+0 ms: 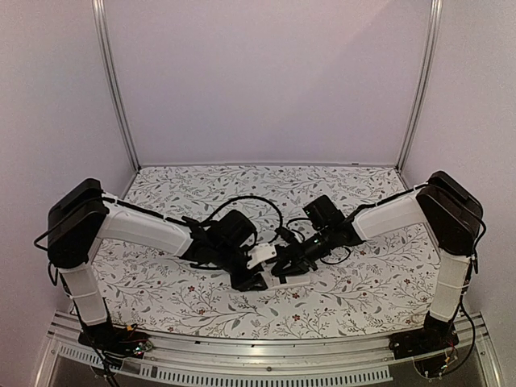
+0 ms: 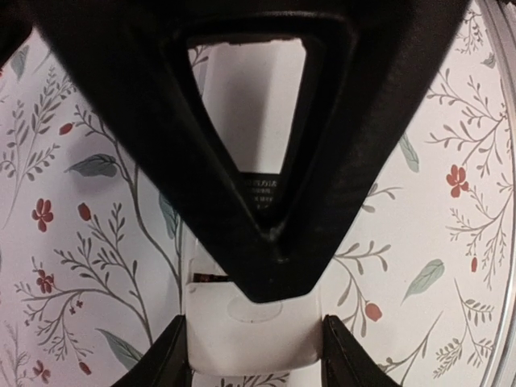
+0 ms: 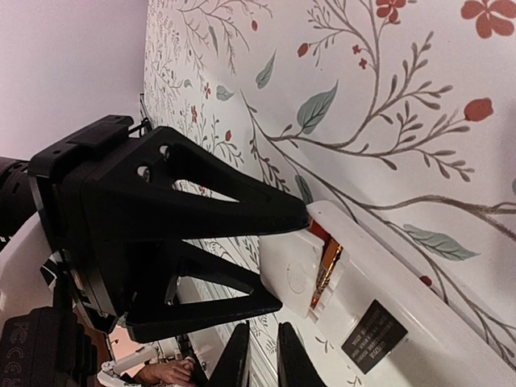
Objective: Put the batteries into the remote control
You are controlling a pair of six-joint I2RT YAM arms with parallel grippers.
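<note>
The white remote control (image 1: 290, 280) lies on the patterned table between both grippers. My left gripper is shut on the remote's end, a white piece with an oval mark. In the right wrist view, battery ends in copper and red (image 3: 326, 270) show in the compartment of the remote (image 3: 387, 322), beside a dark label. My right gripper is shut low at the compartment; what sits between its fingertips is hidden. Its black body covers much of the remote in the left wrist view.
The patterned table (image 1: 185, 306) is clear around the two arms. Pale walls stand at the back and both sides, with a metal rail (image 1: 258, 355) along the front edge. Black cables arch behind the grippers.
</note>
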